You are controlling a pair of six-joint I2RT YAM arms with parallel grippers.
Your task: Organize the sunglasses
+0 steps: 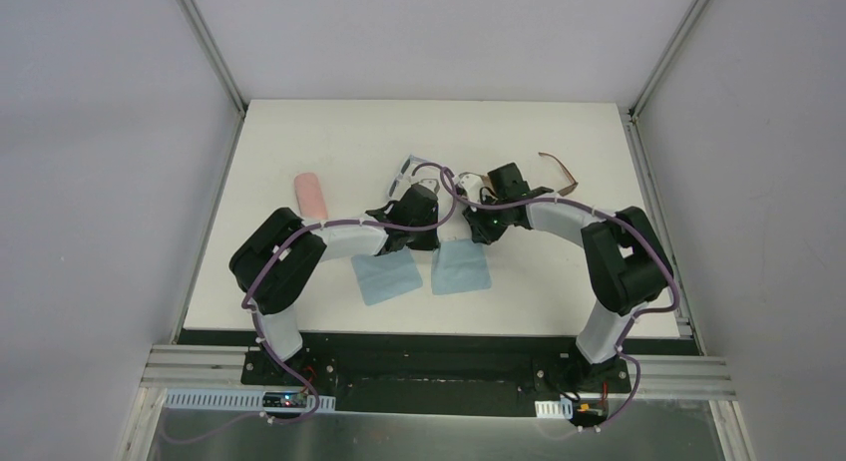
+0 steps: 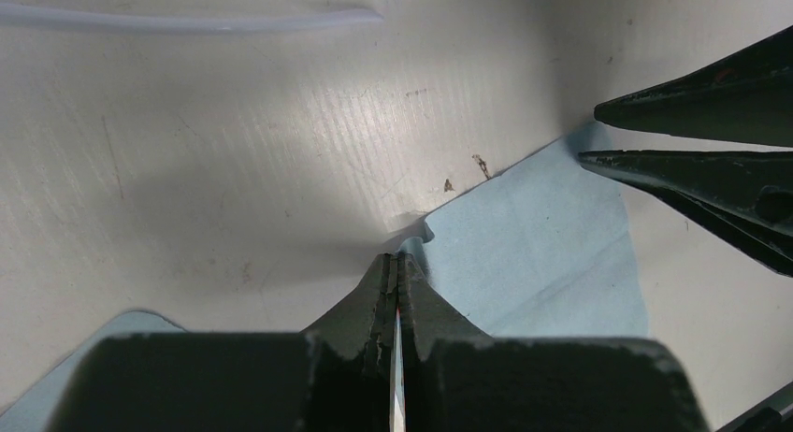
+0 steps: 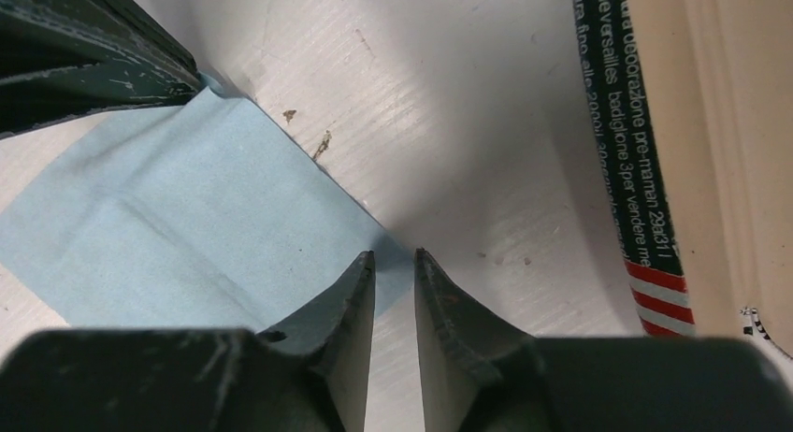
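Observation:
A light blue cloth [image 1: 460, 271] lies at the front centre, with both grippers at its far edge. My left gripper is shut at one corner, where the cloth is puckered up. At the other corner my right gripper has its fingertips slightly apart, down at the cloth. A second blue cloth [image 1: 387, 279] lies to the left. Behind the arms are white-framed sunglasses [image 1: 397, 176] and brown-framed glasses [image 1: 565, 174], both partly hidden or small in the top view.
A pink case [image 1: 310, 197] lies at the left. A tan printed object [image 3: 711, 151] stands close beside my right gripper. The table's [image 1: 429, 122] back part is clear.

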